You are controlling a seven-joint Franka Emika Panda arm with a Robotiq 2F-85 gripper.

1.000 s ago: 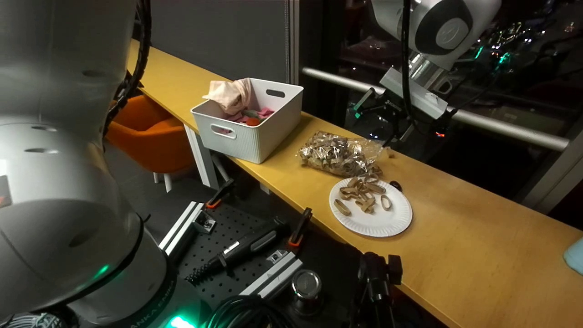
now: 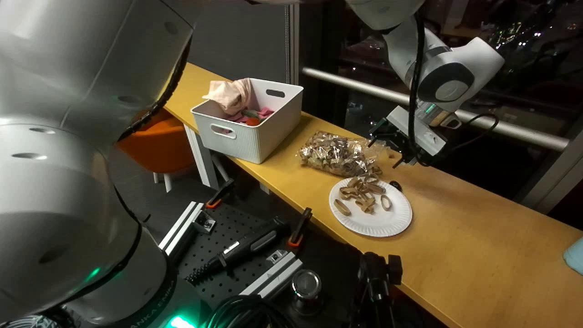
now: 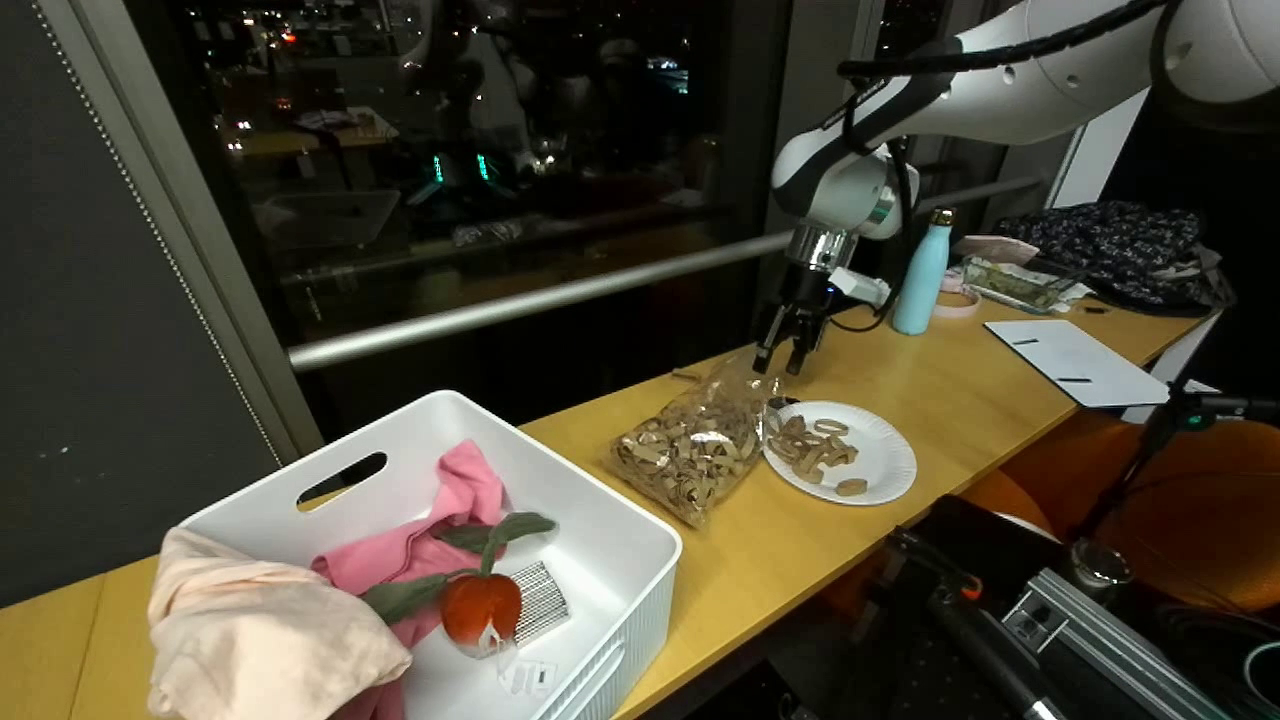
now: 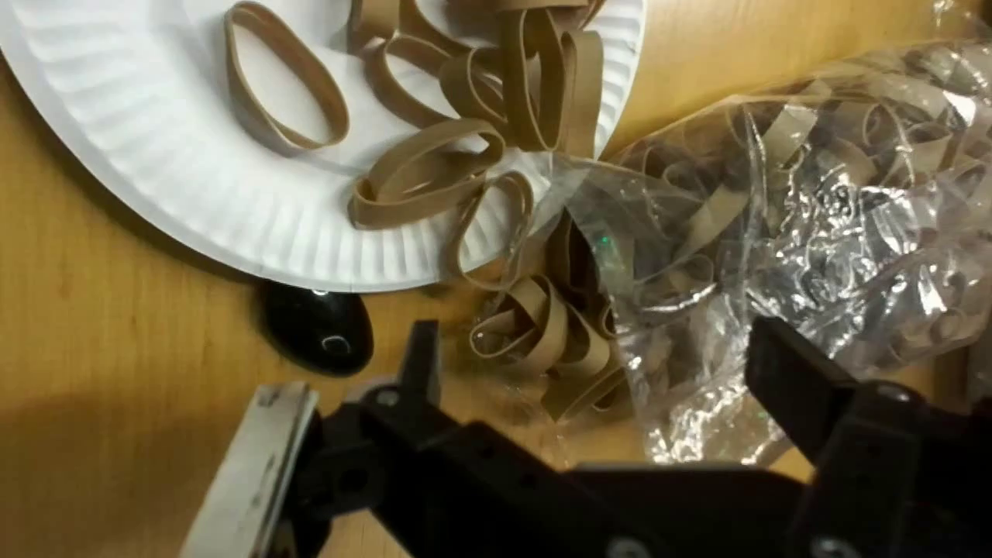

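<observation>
My gripper is open above the window side of the table, with its fingers spread and nothing held between them. Below it in the wrist view lies the open end of a clear plastic bag point(image 4: 800, 214) filled with tan rubber bands. A few bands point(image 4: 549, 325) rest at the bag's mouth. The white paper plate point(image 4: 186, 200) sits against the bag and carries several loose rubber bands point(image 2: 363, 197). Beside the plate's rim is a small glossy black oval object point(image 4: 316, 327). In exterior view 2 the gripper point(image 3: 780, 364) hovers near the bag point(image 3: 696, 450).
A white bin point(image 3: 612, 528) with pink cloth and an orange plush item stands to the left of the bag. A light blue bottle point(image 3: 924, 276) and a white board point(image 3: 1080, 360) are farther along the table. A metal rail point(image 2: 355, 84) runs behind. Table right of the plate is clear.
The arm has come down toward the table, and my gripper is now lower, close to the bag's open end. Bag, plate and bin look unmoved.
</observation>
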